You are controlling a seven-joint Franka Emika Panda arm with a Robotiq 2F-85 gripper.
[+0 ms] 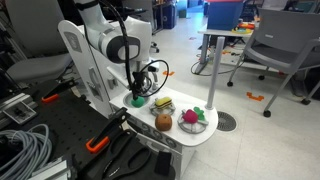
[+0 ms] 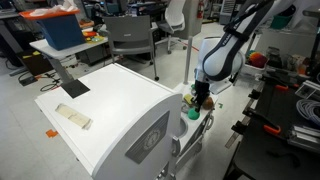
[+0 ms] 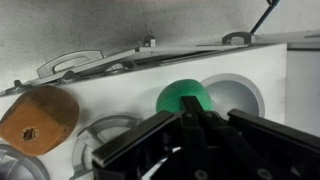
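A green rounded thing (image 3: 184, 96) sits beside and partly over a round grey basin (image 3: 236, 94) in the white counter. In the wrist view my gripper is shut, its dark fingertips over the green thing's near edge; I cannot tell whether they touch it. From the first exterior view, the green thing (image 1: 137, 101) shows below the white arm, largely under the gripper. The second exterior view also has the green thing (image 2: 193, 114) by the arm's lower end. Nothing shows between the fingers.
A brown rounded block (image 3: 38, 120) rests on the counter to the left in the wrist view. A yellow item (image 1: 162, 103) and a plate (image 1: 198, 127) with red and green pieces are farther along. Grey cables lie on the dark table (image 1: 60, 130) in front.
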